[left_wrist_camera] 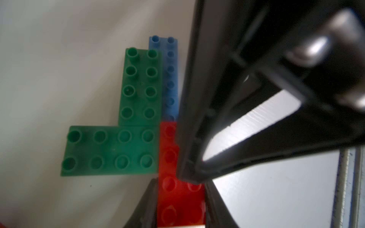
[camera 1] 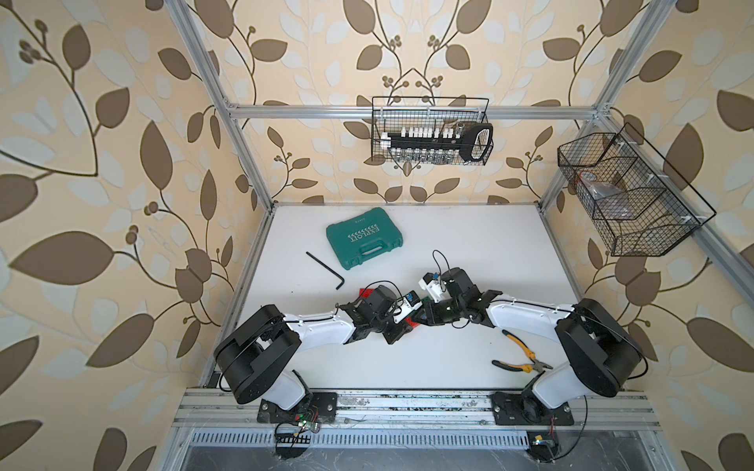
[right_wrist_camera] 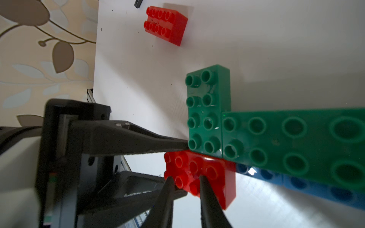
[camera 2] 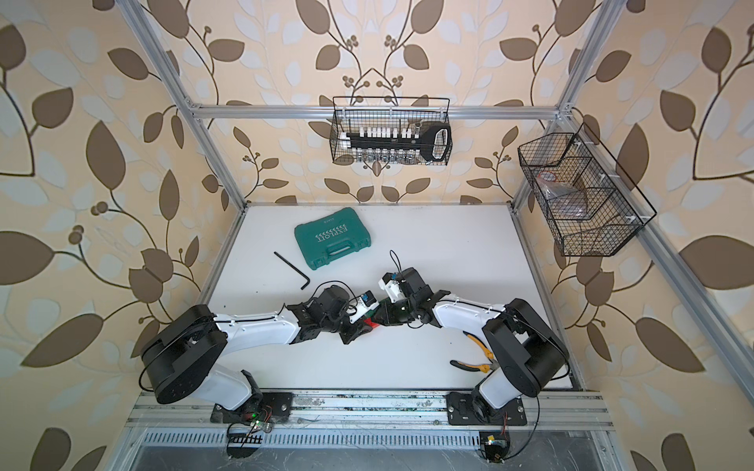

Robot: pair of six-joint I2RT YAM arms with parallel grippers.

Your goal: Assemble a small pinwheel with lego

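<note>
My left gripper [camera 1: 400,325] is shut on a red brick [left_wrist_camera: 180,205], which sits against a green brick assembly [left_wrist_camera: 110,150] with a blue strip [left_wrist_camera: 169,76]. The green bricks [right_wrist_camera: 289,148] form an L in both wrist views, and the blue piece [right_wrist_camera: 319,190] runs along their edge. My right gripper [camera 2: 385,312] is close beside the left, over the assembly. Its dark fingertips show at the bottom of the right wrist view beside the red brick; how far apart they are around anything is unclear.
A loose red brick [right_wrist_camera: 171,26] lies apart on the table. A green case [camera 1: 363,235] and a hex key [camera 1: 323,268] lie behind the arms; pliers [camera 1: 522,361] lie at the front right. The back right of the table is clear.
</note>
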